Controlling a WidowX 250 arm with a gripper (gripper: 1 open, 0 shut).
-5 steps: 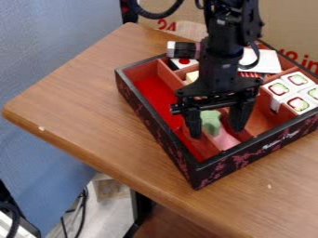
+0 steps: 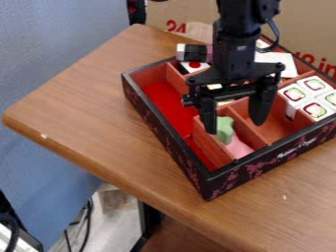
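Note:
The black gripper (image 2: 233,108) is over a dark patterned box (image 2: 187,167) with orange-red compartments, its two fingers apart and pointing down into it. A pale green piece (image 2: 223,130) and a pink piece (image 2: 238,148) lie in the middle compartment below it. White tiles with coloured marks (image 2: 309,96) fill the right compartments. A white tile with a red dot (image 2: 195,66) sits at the back. The left compartment shows a bare red floor (image 2: 161,94).
The wooden table (image 2: 82,108) is clear to the left of the box. A dark block (image 2: 196,51) lies at the back of the box. A cardboard carton (image 2: 184,14) stands behind, and cables hang by the table's lower-left edge.
The gripper has risen slightly and shifted a little to the right over the box. The pieces in the box look unmoved.

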